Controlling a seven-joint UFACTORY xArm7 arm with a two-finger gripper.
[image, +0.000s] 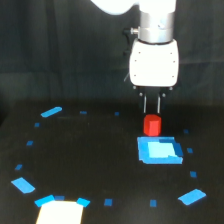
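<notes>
My gripper (150, 107) hangs below its white hand (153, 66) with its two thin fingers apart and nothing between them. Right under the fingertips a red block (152, 125) rests upright on the dark table. In front of the block lies a blue square (144, 152) with a pale patch (160, 150) in its middle. The block's lower edge comes close to the far side of the square; whether it touches the square cannot be told from this angle.
Several blue tape marks lie flat across the dark table, one long strip (51, 112) at the back left and another (191, 197) at the front right. A cream-coloured object (60, 213) shows at the bottom edge. The left and middle of the table hold nothing tall.
</notes>
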